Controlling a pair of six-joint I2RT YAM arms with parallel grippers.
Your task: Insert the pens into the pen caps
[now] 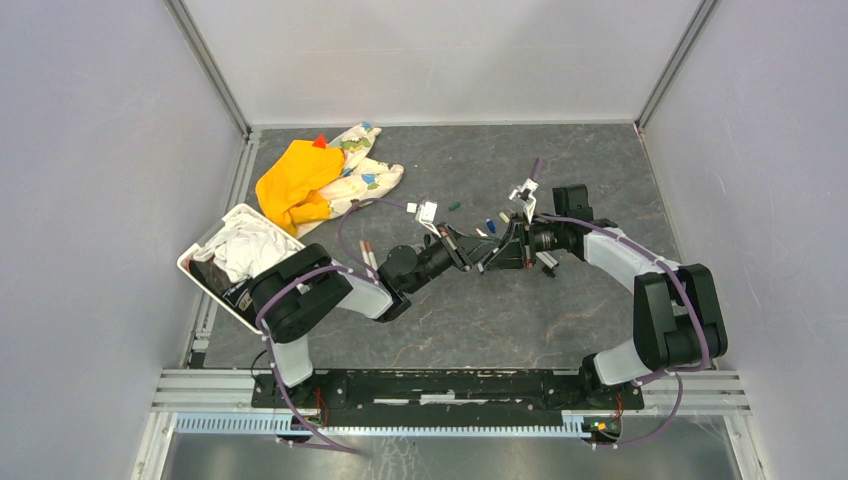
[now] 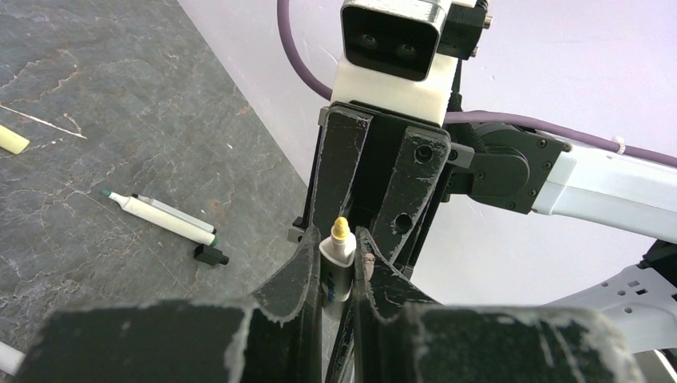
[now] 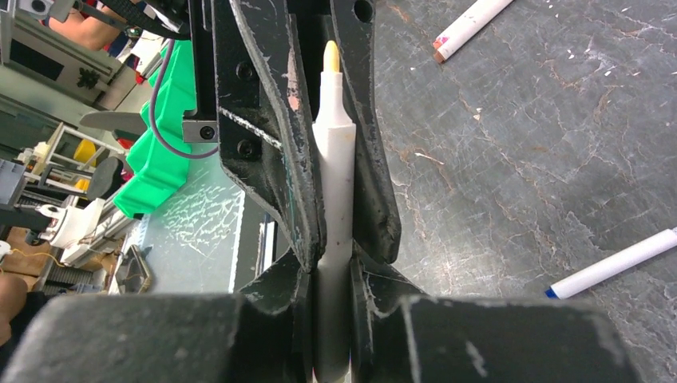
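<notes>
In the left wrist view, my left gripper is shut on a white pen, its yellow tip (image 2: pixel 341 230) sticking up past the fingers. My right gripper is likewise shut on a white pen (image 3: pixel 335 183), which runs up between the left gripper's fingers to a yellow tip. Both hands hold one and the same pen. From above, the left (image 1: pixel 472 260) and right (image 1: pixel 508 258) grippers meet closely, mostly hiding what is between. A yellow cap (image 2: pixel 12 140) lies on the table, with a green cap (image 1: pixel 454 206) farther back.
A green-tipped pen (image 2: pixel 164 217) lies by a black cap (image 2: pixel 210 254). Another pen with a blue end (image 3: pixel 615 262) rests on the table. Yellow cloth (image 1: pixel 300 185) and a white basket (image 1: pixel 190 262) occupy the left. The front middle is clear.
</notes>
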